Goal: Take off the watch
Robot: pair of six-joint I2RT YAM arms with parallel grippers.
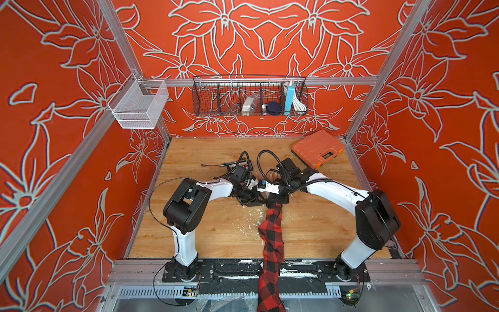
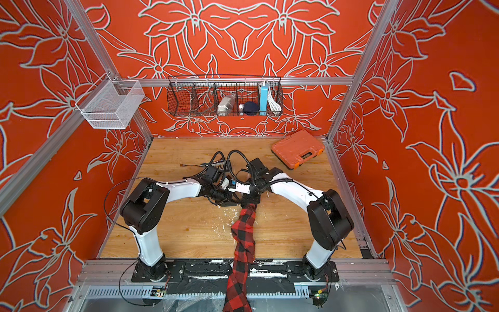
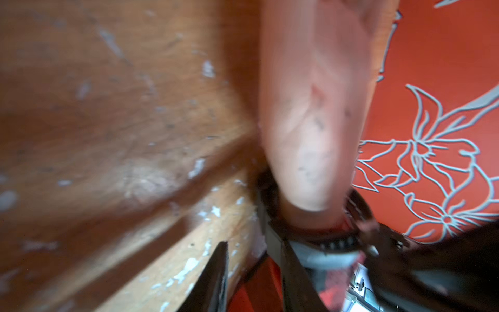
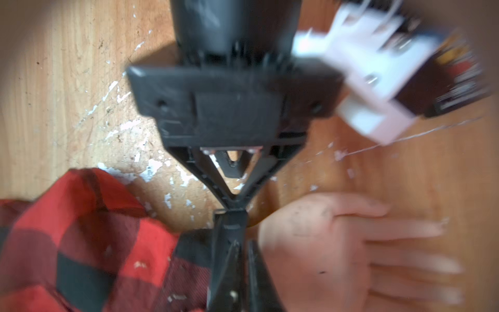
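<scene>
The watch's black band (image 3: 275, 218) circles the wrist of a pale model hand (image 4: 317, 254), beside a red and black checked sleeve (image 4: 83, 239). In the left wrist view, my left gripper is open; one fingertip is close to or touching the band, and sleeve cloth shows between the fingers. My right gripper stands over the wrist at the sleeve's end, its fingertips close together with a thin dark gap. Whether any band lies between them cannot be made out. The left gripper's linkage covers part of the wrist in the right wrist view.
An orange case (image 1: 318, 148) lies at the back right of the table. A wire basket (image 1: 249, 98) hangs on the back wall, a white one (image 1: 140, 106) at the left. The two grippers crowd each other at the hand; the table's sides are mostly clear.
</scene>
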